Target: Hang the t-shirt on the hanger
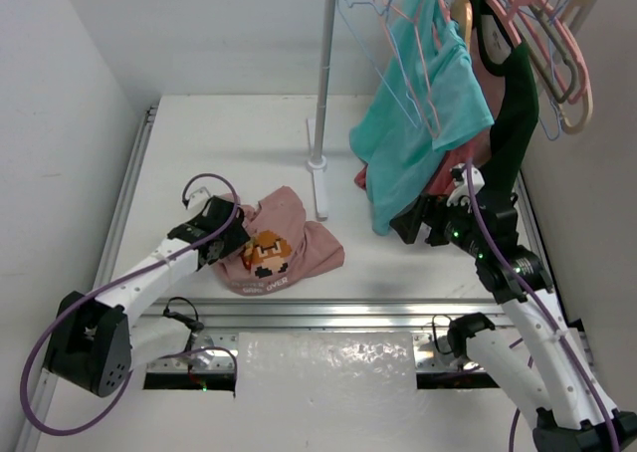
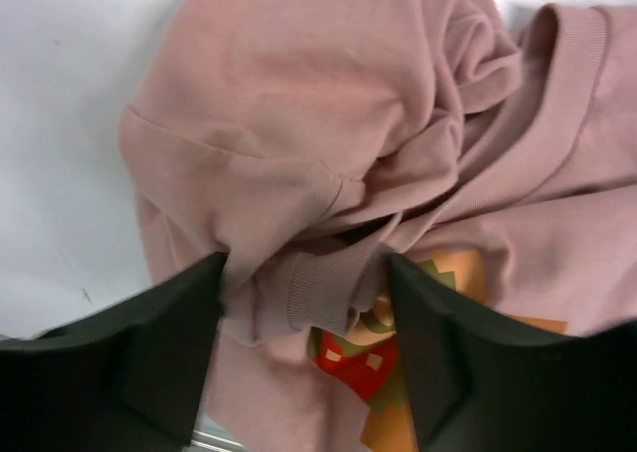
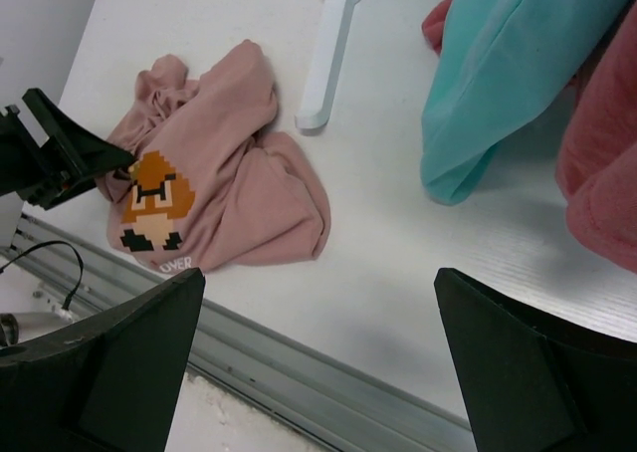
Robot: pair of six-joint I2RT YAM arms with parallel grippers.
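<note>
A pink t-shirt (image 1: 318,246) with a pixel mushroom print lies crumpled on the white table, left of the rack post. My left gripper (image 1: 245,239) is down at the shirt's left part. In the left wrist view its fingers (image 2: 164,347) stand apart on either side of a raised fold with a ribbed edge (image 2: 320,291); the fold lies between them. My right gripper is open and empty, near the hanging clothes. From the rack hang a blue hanger (image 1: 390,64) and a pink hanger (image 1: 416,64), both bare in front of the clothes.
A turquoise garment (image 1: 423,104) and a dark green one (image 1: 516,104) hang at the right. More hangers (image 1: 567,74) crowd the far right. The rack's white post (image 1: 325,84) and foot (image 1: 319,188) divide the table. Its right front is clear.
</note>
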